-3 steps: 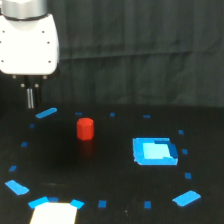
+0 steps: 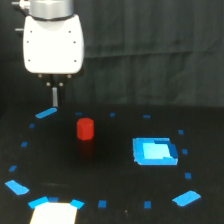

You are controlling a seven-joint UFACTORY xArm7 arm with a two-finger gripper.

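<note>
A small red block [image 2: 85, 129] with rounded-looking edges stands on the dark table, left of the middle. To its right lies a square outline of blue tape [image 2: 155, 140] around a pale patch [image 2: 157, 151]. My gripper [image 2: 55, 104] hangs below the white arm [image 2: 54, 45], to the left of the red block and apart from it, its tips at a higher level in the picture. The fingers look thin and close together; whether any gap stands between them is too small to tell.
Small blue marks dot the table in a ring. Blue tape strips lie at the left [image 2: 16, 187], back left [image 2: 46, 113] and right [image 2: 186, 198]. A pale patch [image 2: 53, 213] sits at the front left edge. Dark curtain hangs behind; the table between block and square is clear.
The arm and gripper have moved to the right, closer to the red block. The red block and the blue square have not moved.
</note>
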